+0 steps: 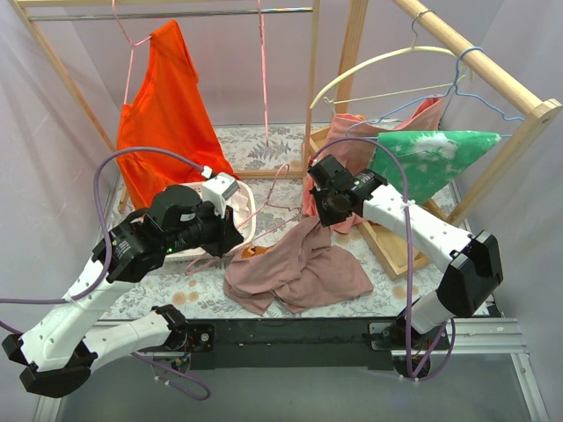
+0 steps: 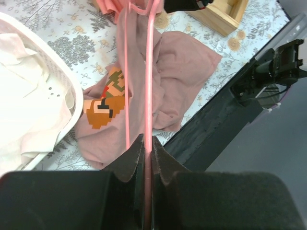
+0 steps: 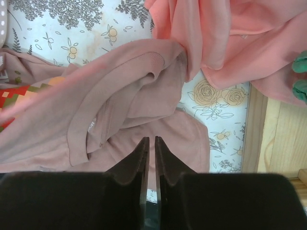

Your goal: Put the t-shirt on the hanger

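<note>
A dusty-pink T-shirt (image 1: 299, 277) with a pixel print lies crumpled on the floral surface between the arms. My left gripper is shut on a pink hanger (image 2: 149, 72), which runs upward over the shirt (image 2: 182, 76) in the left wrist view. My right gripper hangs over the shirt (image 3: 124, 86) near its upper end, its tips close together with a small gap and no fabric clearly between them.
A white basket (image 1: 251, 215) sits behind my left gripper, an orange garment (image 1: 167, 97) above it. A wooden tray (image 1: 391, 255) lies at right, below hanging pink and green (image 1: 431, 158) garments. Rack posts frame the back and right.
</note>
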